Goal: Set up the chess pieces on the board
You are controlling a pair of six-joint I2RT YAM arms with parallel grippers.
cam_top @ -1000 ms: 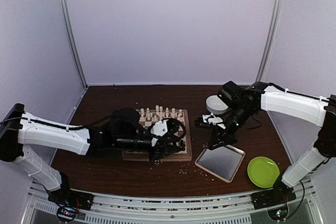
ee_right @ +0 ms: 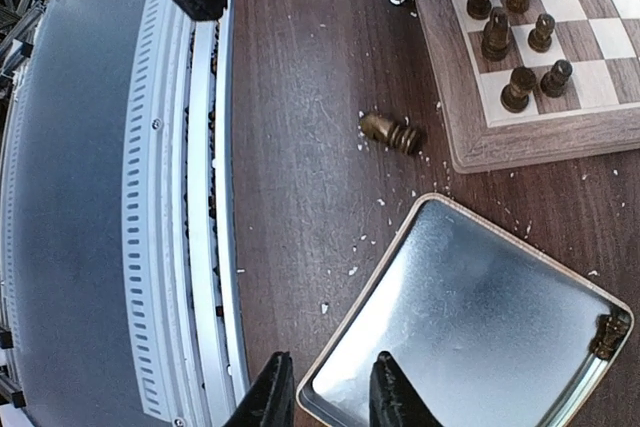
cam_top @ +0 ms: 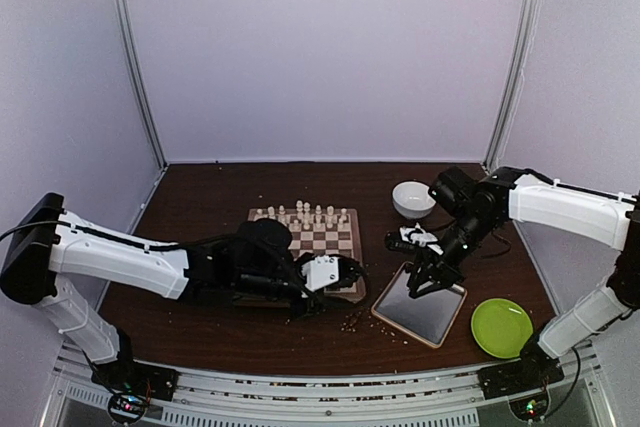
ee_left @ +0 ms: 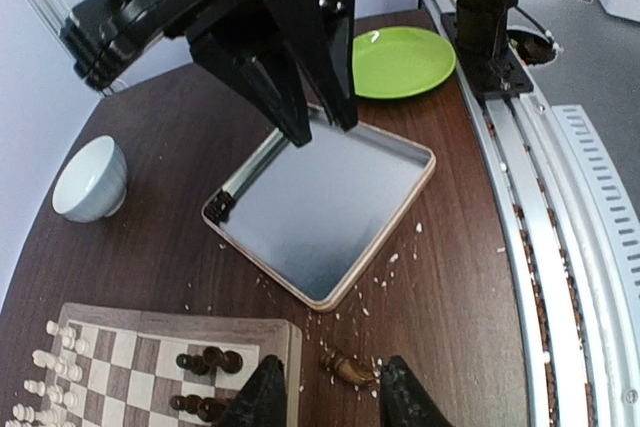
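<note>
In the left wrist view a dark chess piece (ee_left: 348, 367) lies on its side on the table, between the board (ee_left: 190, 325) and the tray. My left gripper is open, its fingers apart and pointing towards that piece, with nothing held. The right wrist view shows the same fallen piece (ee_right: 393, 133) off the board's corner, slightly blurred. Another dark piece (ee_right: 608, 335) rests in a corner of the metal tray (ee_right: 470, 287). Over the tray's near end in that view, my right gripper has its fingers parted and empty. Dark pieces (ee_right: 497, 35) stand on the board's near rows.
Light pieces (cam_top: 312, 214) stand along the board's far side. A white bowl (cam_top: 413, 199) sits behind the tray, a green plate (cam_top: 501, 328) to its right. Small crumbs lie on the table. Both grippers are close together near the tray's left side.
My left arm has reached further right, past the board's near right corner. The right gripper came slightly right and nearer, over the tray.
</note>
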